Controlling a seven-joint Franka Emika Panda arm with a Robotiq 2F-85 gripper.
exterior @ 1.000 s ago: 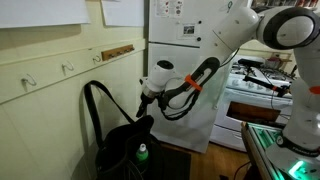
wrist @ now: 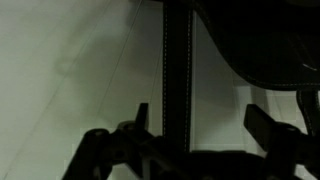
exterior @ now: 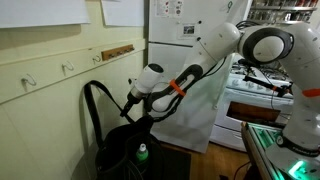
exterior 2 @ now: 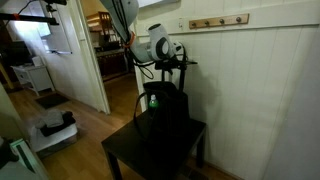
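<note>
A black bag (exterior: 118,152) with an upright strap (exterior: 92,108) stands on a dark table against the white wall. In the wrist view, the stitched strap (wrist: 177,75) runs vertically between my spread fingers, with space on both sides and no visible contact. My gripper is open. From the first exterior view, the gripper (exterior: 130,101) appears beside the upper part of the bag, right of the tall strap loop. The second exterior view has the gripper (exterior 2: 184,60) above the bag (exterior 2: 170,105), close to the wall.
A green bottle (exterior: 142,152) is at the bag's front. Several hooks line the wall, including a bare silver hook (exterior: 67,67) and a wooden rack (exterior: 117,52). The dark table (exterior 2: 128,150) has clear room in front of the bag. A white refrigerator (exterior: 190,70) stands behind the arm.
My gripper has shifted left in the first exterior view, closer to the bag's strap. Bag and bottle look unmoved.
</note>
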